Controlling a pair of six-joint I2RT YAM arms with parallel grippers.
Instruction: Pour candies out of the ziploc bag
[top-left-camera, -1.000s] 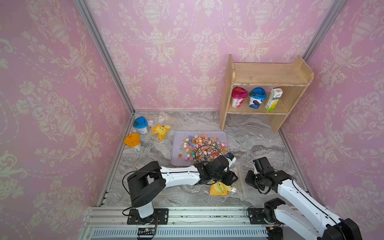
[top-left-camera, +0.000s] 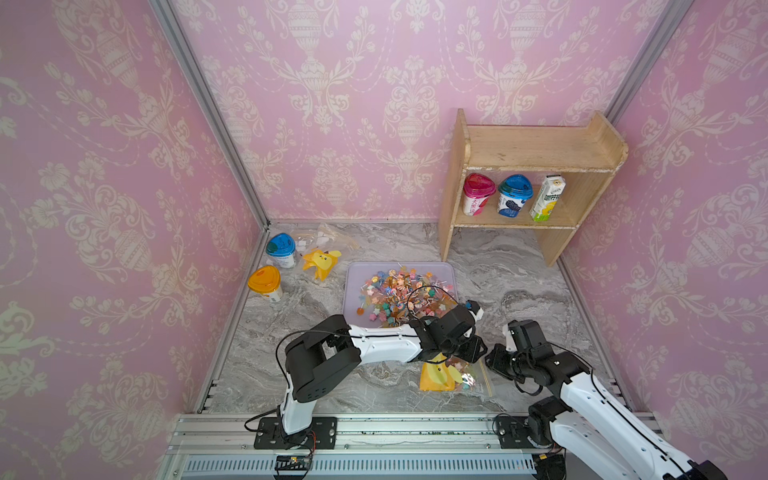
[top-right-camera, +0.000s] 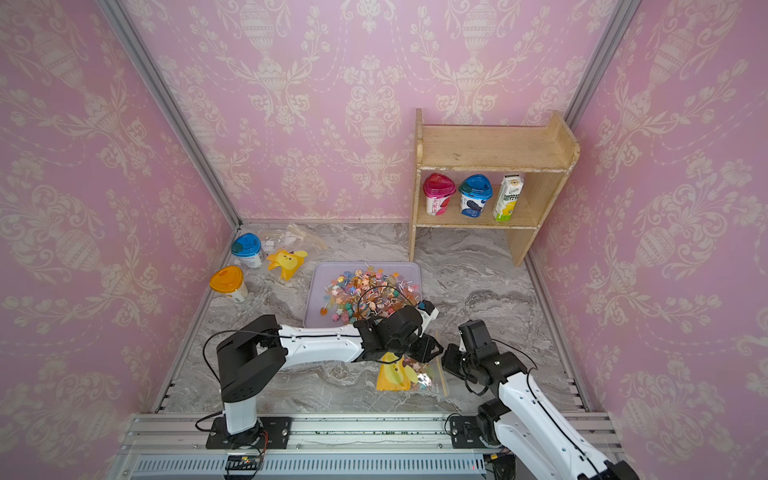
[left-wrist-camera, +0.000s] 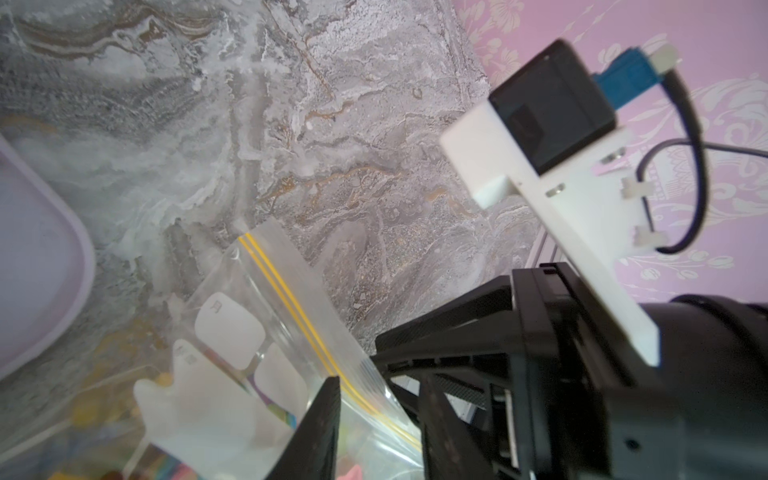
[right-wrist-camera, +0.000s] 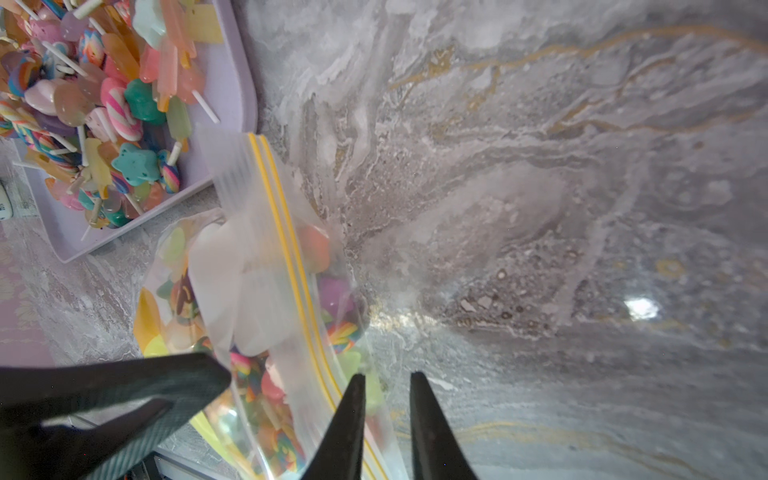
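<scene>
A clear ziploc bag (right-wrist-camera: 240, 288) with candies inside and a yellow double zip strip lies flat before the lilac tray (right-wrist-camera: 240, 88); in the top views a yellow printed shape (top-left-camera: 437, 377) shows on it. My left gripper (top-left-camera: 472, 349) hangs over the bag's right part; in its wrist view the fingertips are parted above the zip edge, with no grip on it visible. My right gripper (top-left-camera: 494, 360) stands open just right of the bag, low by the zip strip. The tray holds many loose lollipops and candies.
A wooden shelf (top-left-camera: 542, 136) with two tubs and a carton stands at back right. At left are a blue-lidded tub (top-left-camera: 281, 249), an orange-lidded tub (top-left-camera: 265, 281) and another bag (top-left-camera: 321, 261). The table right of the tray is clear.
My left arm has moved right, its gripper shifting toward the zip edge and the right gripper. The right gripper has moved slightly left, closer to the bag.
</scene>
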